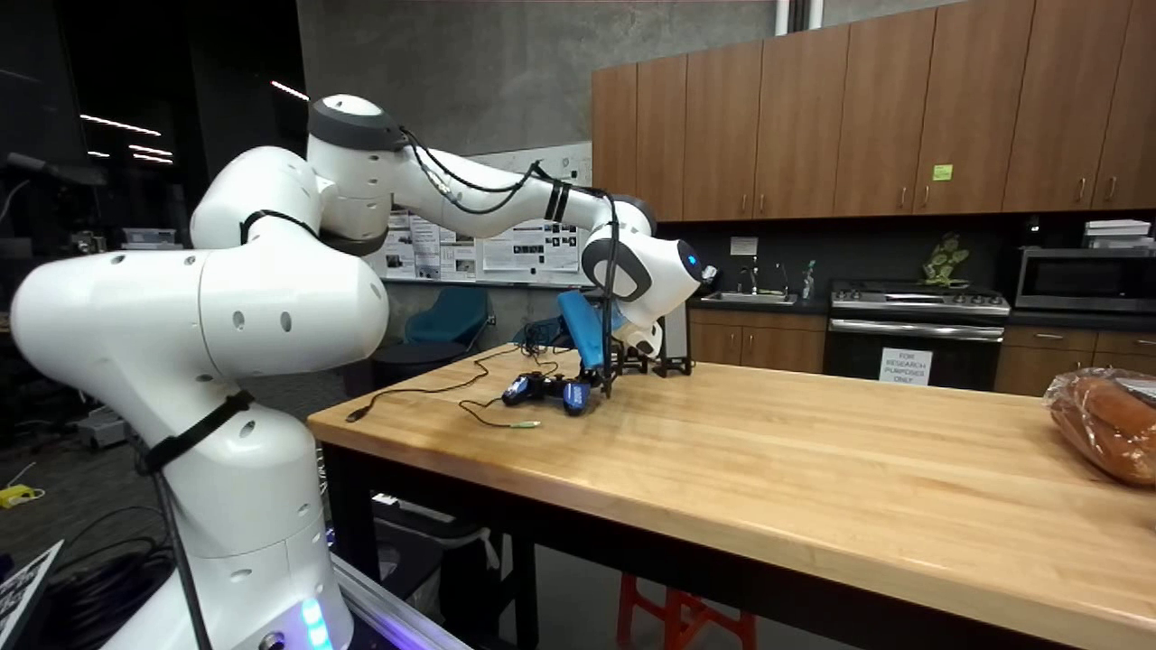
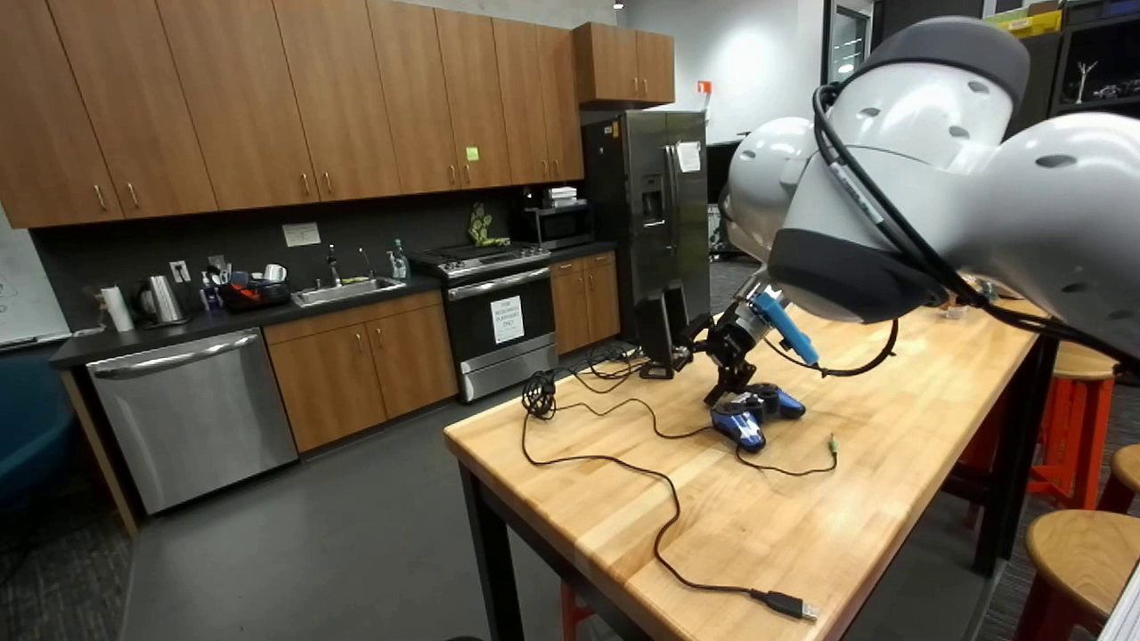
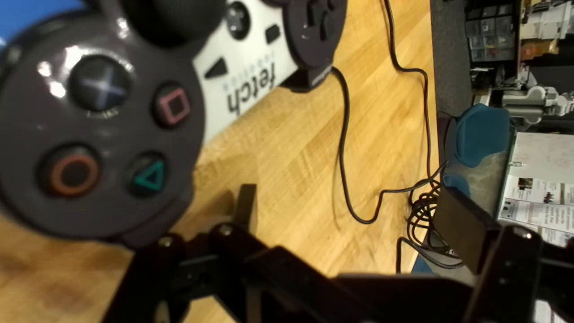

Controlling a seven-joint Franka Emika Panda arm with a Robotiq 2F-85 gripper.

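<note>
A game controller [image 2: 761,409] with blue grips lies on the wooden table, its cable trailing away. Close up in the wrist view, the controller [image 3: 245,86] fills the upper left, with its buttons and the word "fetch" facing the camera. My black gripper [image 2: 697,377] is low over the table just beyond the controller. Its fingers [image 3: 246,207] stand wide apart in the wrist view, with tabletop and cable seen through the gap and nothing held. In exterior view 1 the blue-cased wrist part hides most of the gripper.
A dark upright panel [image 2: 658,333] on feet stands close behind the gripper. Black cables [image 2: 636,461] run across the table's near end, partly coiled. A plastic-wrapped brown item [image 1: 1107,428] lies at the far right; the table between is clear.
</note>
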